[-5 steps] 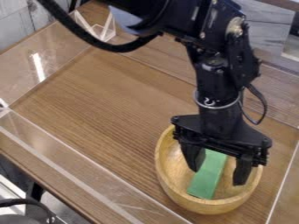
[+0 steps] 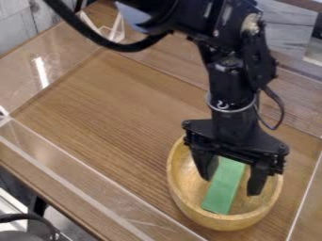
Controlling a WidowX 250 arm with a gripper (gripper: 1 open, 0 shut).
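Observation:
My black gripper (image 2: 231, 168) hangs down over a round yellow bowl (image 2: 189, 200) at the lower right, its fingers spread open and reaching inside the rim. A green rectangular block (image 2: 221, 196) lies in the bowl between the fingers; whether either finger touches it I cannot tell. The back of the bowl is hidden behind the gripper.
The wooden tabletop (image 2: 101, 122) is clear to the left of the bowl, with raised clear or light edging along its left side. Cables hang at the upper left and along the arm.
The gripper has shifted very slightly up and to the left over the bowl. The bowl and green block look unmoved.

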